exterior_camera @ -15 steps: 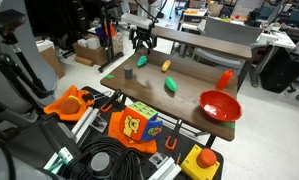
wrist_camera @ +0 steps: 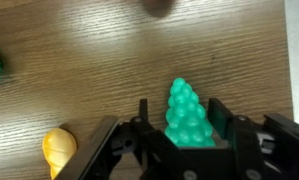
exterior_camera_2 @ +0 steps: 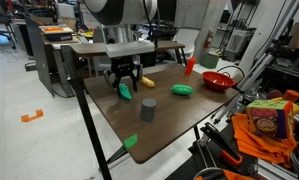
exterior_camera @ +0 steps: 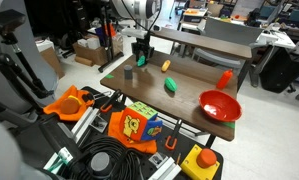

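Note:
A bumpy green bunch, like toy grapes [wrist_camera: 189, 118], lies on the brown table near its far left end. My gripper is low over it, one finger on each side. The fingers stand apart, with a gap showing between the left finger and the bunch; contact on the right is hard to make out. In the second exterior view, the gripper [exterior_camera_2: 126, 78] is right above the green bunch [exterior_camera_2: 124, 91], hiding part of it.
A grey cup [exterior_camera_2: 148, 109] stands nearby on the table. Close by are a yellow item [exterior_camera: 166, 65] and a longer green item [exterior_camera: 170, 85]. Further right are a red bowl [exterior_camera: 220, 106] and a red bottle [exterior_camera: 225, 79]. Bare tabletop lies between them.
My gripper has come down toward the green bunch and now covers more of it in the first exterior view. The other objects have stayed in place.

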